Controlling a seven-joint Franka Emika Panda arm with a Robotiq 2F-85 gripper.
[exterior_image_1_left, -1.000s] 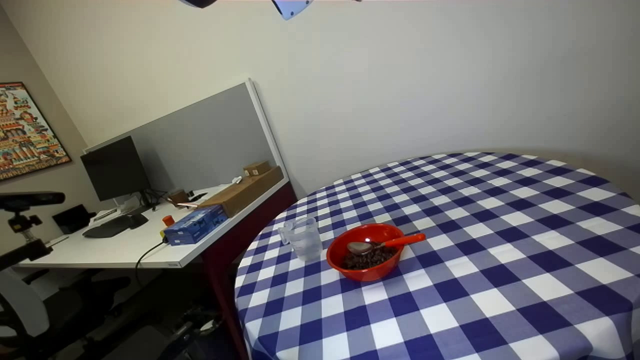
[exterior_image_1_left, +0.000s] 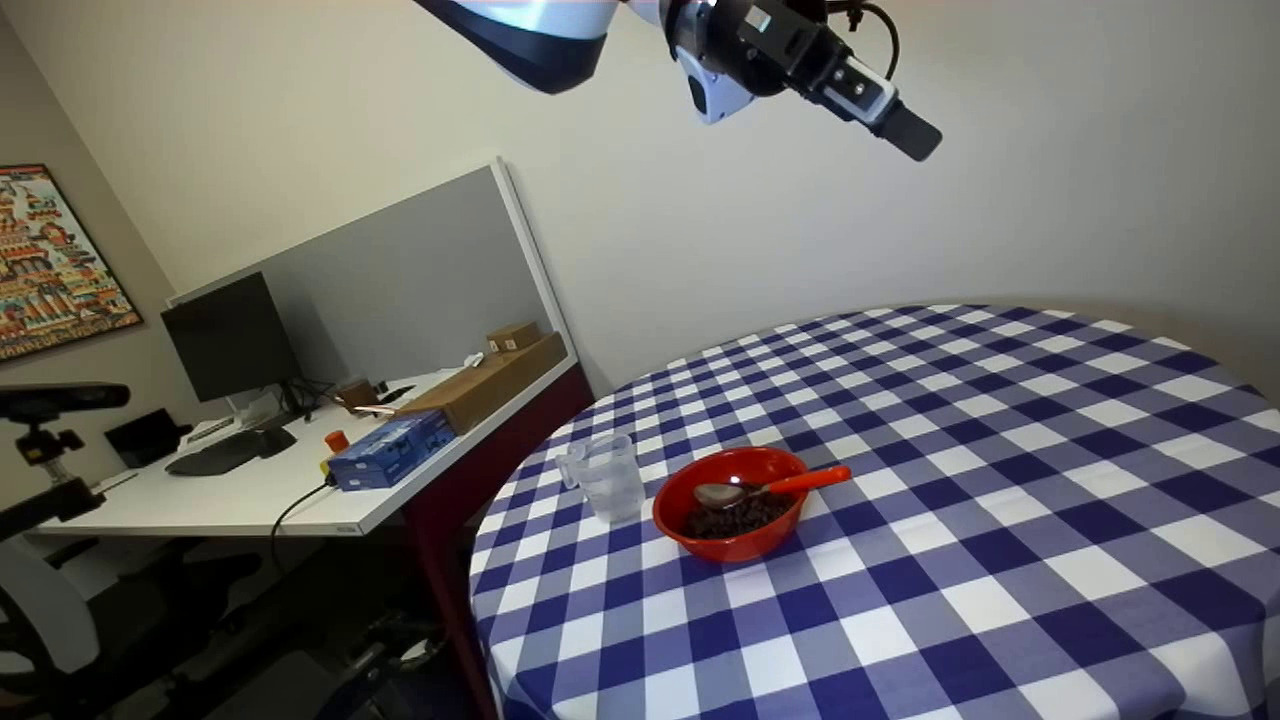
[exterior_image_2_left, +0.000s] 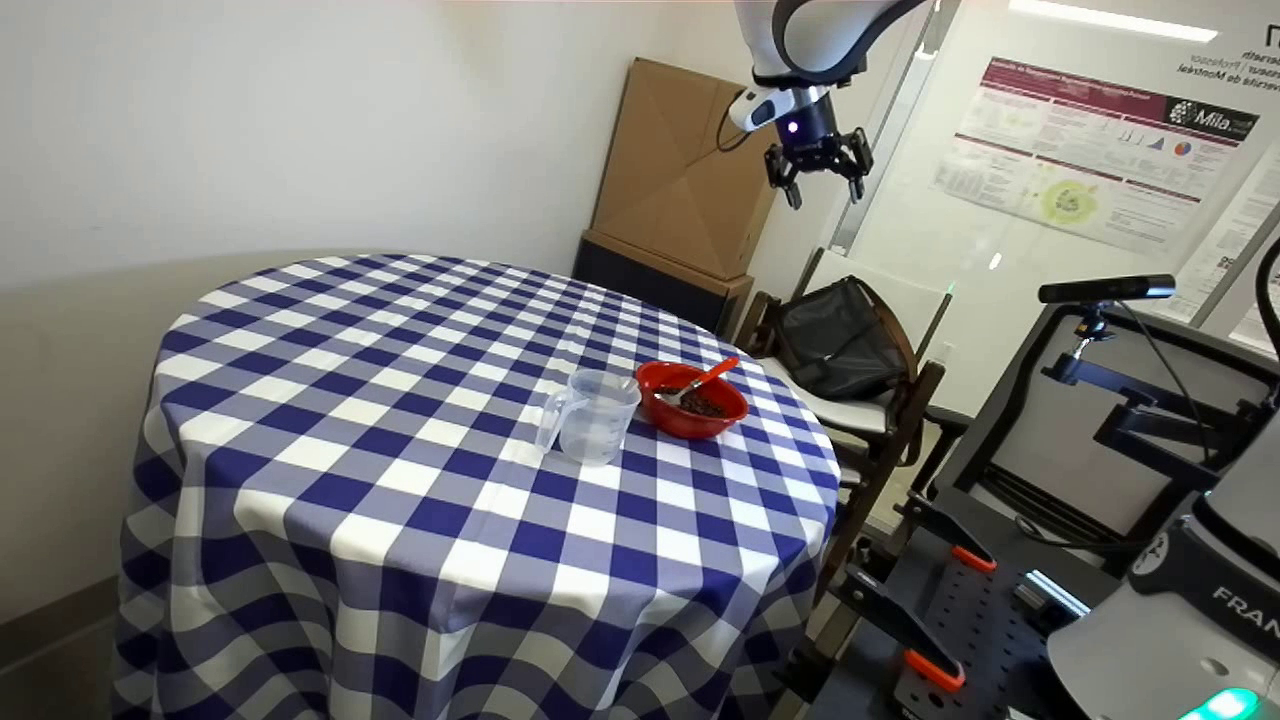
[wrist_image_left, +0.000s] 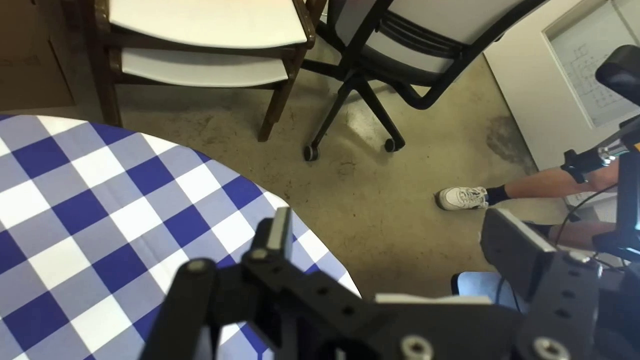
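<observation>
On the checkered table stands a red bowl (exterior_image_1_left: 720, 548) partly filled with dark bean-like bits. A spoon with an orange handle (exterior_image_1_left: 811, 480) rests in it, the handle leaning over the rim. Beside the bowl is a clear plastic jug (exterior_image_1_left: 613, 486), upright, apparently empty; exterior view 2 shows the bowl (exterior_image_2_left: 684, 419) and the jug (exterior_image_2_left: 594, 420) close together. High above the table's edge hangs my gripper (exterior_image_2_left: 825, 199), well apart from both. Its fingers are spread wide in the wrist view, with nothing between my gripper's (wrist_image_left: 387, 231) fingertips. Neither bowl nor jug appears in that view.
The checkered cloth (exterior_image_2_left: 396, 396) is bare over most of the table. Past its edge stand a wooden chair with a black bag (exterior_image_2_left: 843, 338) and cardboard boxes (exterior_image_2_left: 684, 168). A person's shoe (wrist_image_left: 462, 198) is on the floor in the wrist view.
In exterior view 1 the arm has come down and to the right, bringing the gripper into view at the top. The bowl, spoon and jug have not moved.
</observation>
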